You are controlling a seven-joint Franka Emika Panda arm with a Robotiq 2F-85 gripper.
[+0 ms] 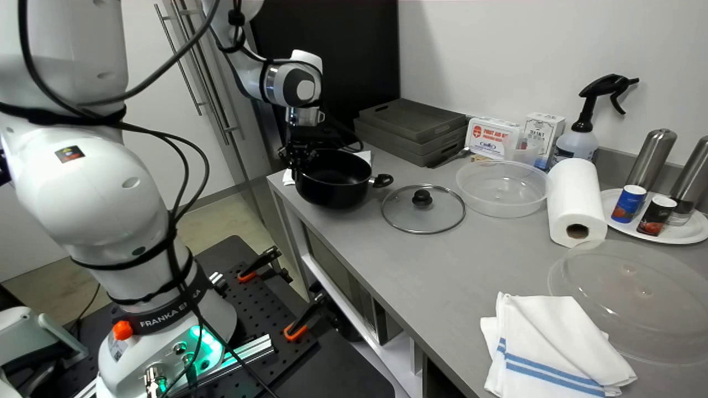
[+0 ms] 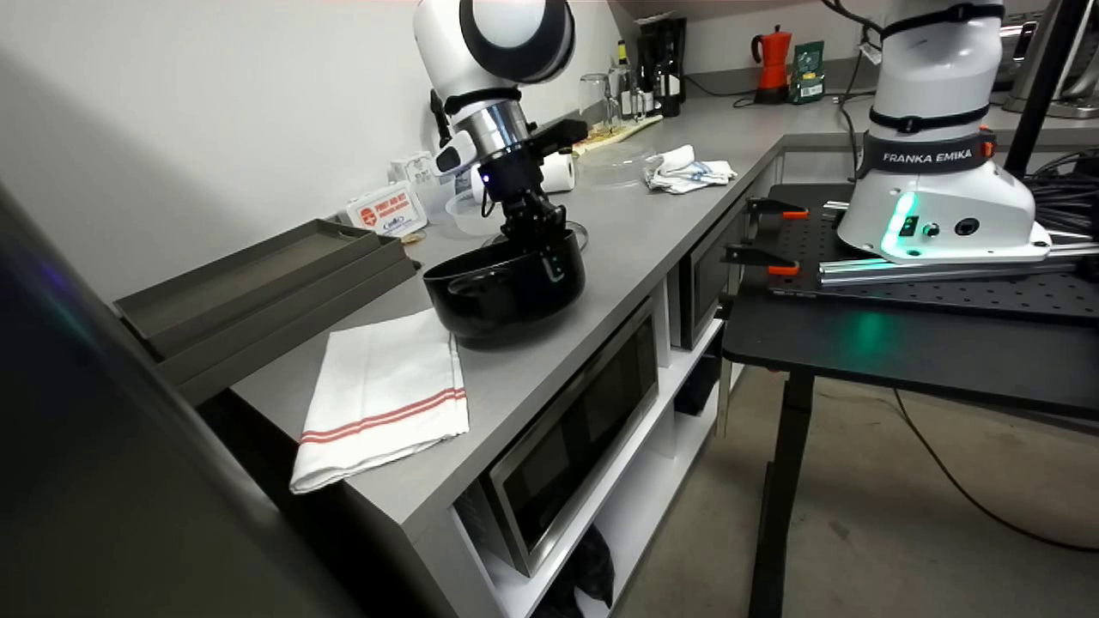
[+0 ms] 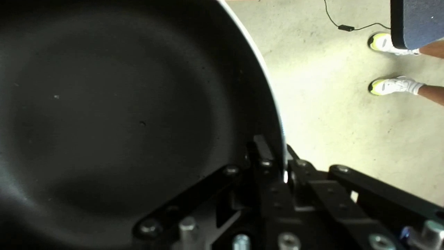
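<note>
A black two-handled pot (image 1: 334,180) stands near the far end of the counter, empty inside as the wrist view shows. My gripper is shut on the pot's rim, one finger inside the wall and one outside. In exterior view 2 the gripper (image 2: 546,232) reaches down to the side of the pot (image 2: 505,299) away from the white towel. The pot looks slightly tilted there; I cannot tell whether its base fully touches the counter. A glass lid (image 1: 423,209) with a black knob lies flat beside it.
A red-striped towel (image 2: 383,386) lies by the pot at the counter's end. Stacked grey trays (image 1: 411,129) stand at the wall. A clear bowl (image 1: 502,188) and a paper roll (image 1: 576,202) are beyond the lid. The counter's front edge is close to the pot.
</note>
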